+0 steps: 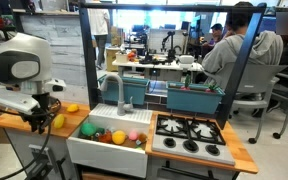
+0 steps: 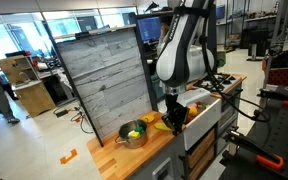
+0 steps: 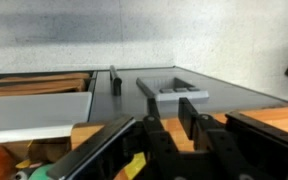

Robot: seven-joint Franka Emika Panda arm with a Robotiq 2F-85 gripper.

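Note:
My gripper points down with its two dark fingers apart, and no object shows between the tips in the wrist view. Below them, a yellow object (image 3: 135,166) is partly hidden by the gripper body. From the front, the white arm (image 1: 22,62) stands over the left end of the wooden counter, and a yellow piece (image 1: 59,121) lies there close to the dark gripper (image 1: 44,112). Another yellow-orange piece (image 1: 72,107) lies farther back. In the second exterior view, a yellow object (image 2: 164,125) shows just beside the gripper.
A white sink drawer (image 1: 106,153) with several colourful toy foods (image 1: 119,137) is right of the arm. Beyond are a grey faucet (image 1: 123,92) and a stove (image 1: 189,133). A metal pot (image 2: 132,134) holding toys sits on the counter.

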